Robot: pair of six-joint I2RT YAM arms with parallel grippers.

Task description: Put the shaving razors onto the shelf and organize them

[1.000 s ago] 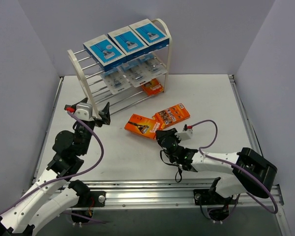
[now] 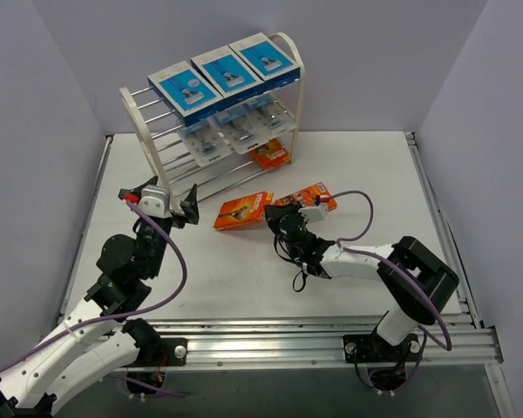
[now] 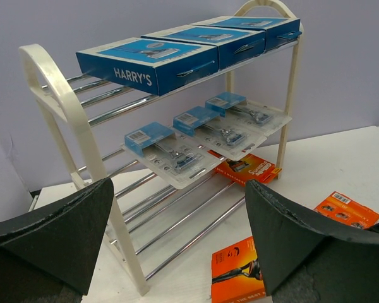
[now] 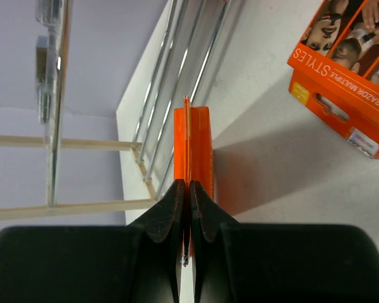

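An orange razor box point(image 2: 239, 211) sits in front of the shelf, with my right gripper point(image 2: 275, 212) at its right end; in the right wrist view the box point(image 4: 202, 145) appears edge-on beyond the closed fingertips. A second orange box point(image 2: 305, 195) lies to the right. Another point(image 2: 270, 152) rests on the bottom rack, below three clear razor packs point(image 3: 170, 161) and three blue Harry's boxes point(image 3: 148, 60) on the top. My left gripper point(image 2: 161, 198) stands open by the shelf's left front, nothing between its fingers.
The white shelf point(image 2: 142, 131) has bare bottom rails at left and middle. The table point(image 2: 383, 174) is otherwise clear at right and near the front.
My right gripper has moved left and toward the shelf, and the middle orange box has shifted left with it, now angled differently. The left arm has moved slightly.
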